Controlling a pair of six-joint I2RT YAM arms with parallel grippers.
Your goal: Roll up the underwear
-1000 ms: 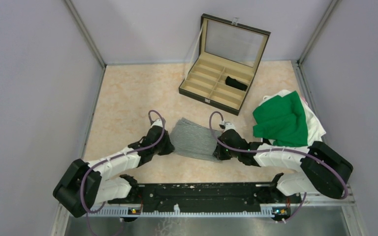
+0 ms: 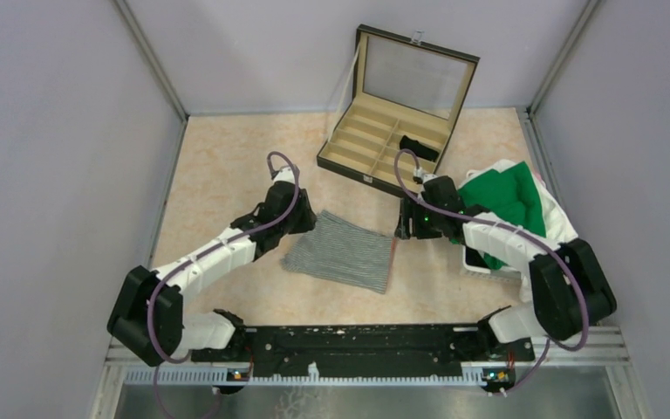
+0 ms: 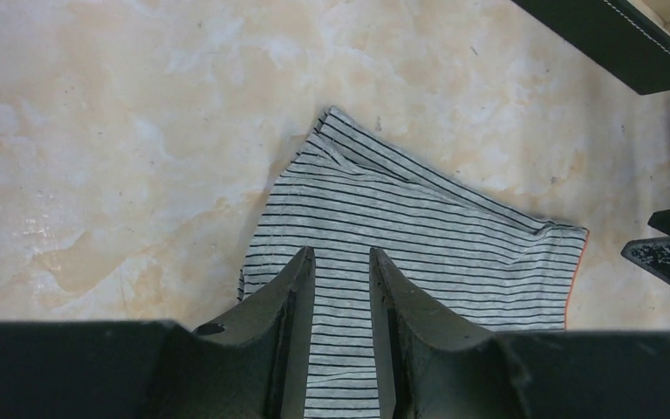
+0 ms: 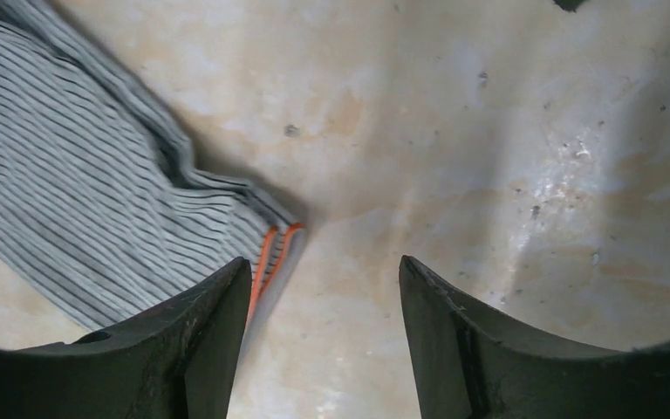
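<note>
A grey striped cloth (image 2: 340, 257) lies spread flat on the table, its upper edge folded and an orange-edged end at the right (image 4: 262, 244). My left gripper hangs over it, part open, with the cloth visible between the fingers and nothing seen held. My right gripper stands open above the cloth's right end and the bare table beside it.
An open display case (image 2: 349, 168) with a dark rolled item in one compartment stands at the back. A basket with green cloth (image 2: 510, 196) and white cloth is at the right. The table's left side is clear.
Both grippers have lifted and moved toward the back of the table, away from the cloth's front. The cloth lies nearly as before.
</note>
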